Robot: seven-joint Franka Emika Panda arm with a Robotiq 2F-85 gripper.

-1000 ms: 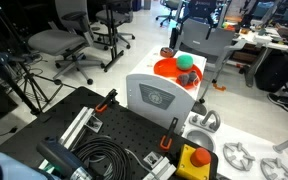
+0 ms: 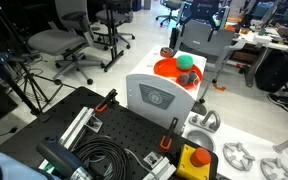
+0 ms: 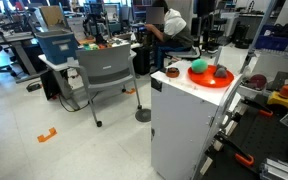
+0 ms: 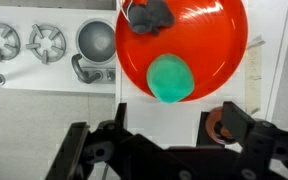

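On the white surface lies a red-orange plate (image 4: 212, 35). It carries a round green object (image 4: 170, 77) near its edge and a dark grey plush-like item (image 4: 151, 16). Beside the plate stands a brown round object (image 4: 218, 126) resting on something black. My gripper is open in the wrist view, its two dark fingers spread wide with white surface and the brown round object on its black base between them. In exterior view 1 the gripper (image 2: 202, 22) shows at the top, above and behind the plate. Nothing is held.
A toy sink (image 4: 97, 41) and stove burners (image 4: 48, 39) adjoin the white surface. Tape (image 4: 253, 77) lies along the plate's other side. In exterior view 1, a yellow block with a red top (image 2: 196, 158) sits near the front. A grey chair (image 3: 107, 75) stands beyond the counter.
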